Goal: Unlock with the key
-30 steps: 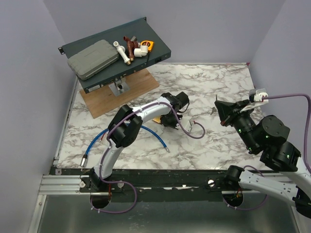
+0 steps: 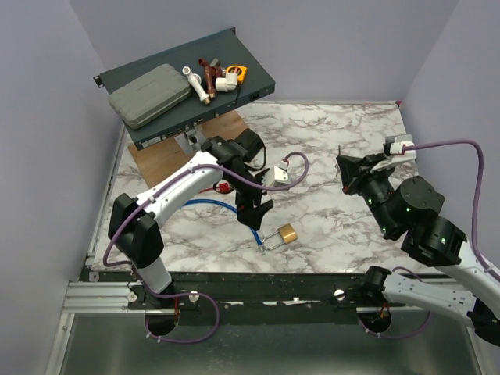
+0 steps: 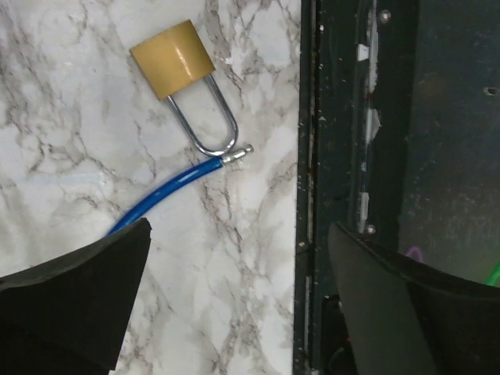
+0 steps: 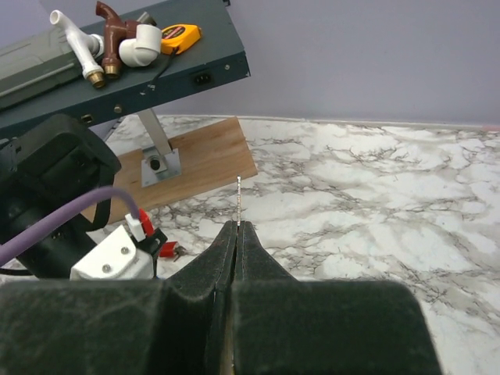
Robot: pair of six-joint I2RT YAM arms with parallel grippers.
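In the left wrist view a brass padlock [image 3: 173, 58] lies flat on the marble top, its steel shackle [image 3: 205, 125] closed-looking and reaching to a blue hose's metal tip. From above, the padlock [image 2: 287, 233] is near the front edge. My left gripper [image 2: 254, 217] stands open just to its left, with nothing between the fingers. Over on the right, my right gripper is shut on a thin silver key [image 4: 239, 195], seen edge-on and pointing up from the fingertips, well away from the padlock.
A blue hose [image 2: 209, 201] curves under the left arm toward the padlock. At the back left, a dark shelf [image 2: 176, 58] on a wooden base [image 2: 148, 162] holds a grey case and pipe fittings. Bare marble [image 2: 320, 125] spreads across the back right.
The padlock, partly hidden a second ago near the left gripper, now lies farther front and right. My left gripper has risen. The right gripper shifted slightly left.
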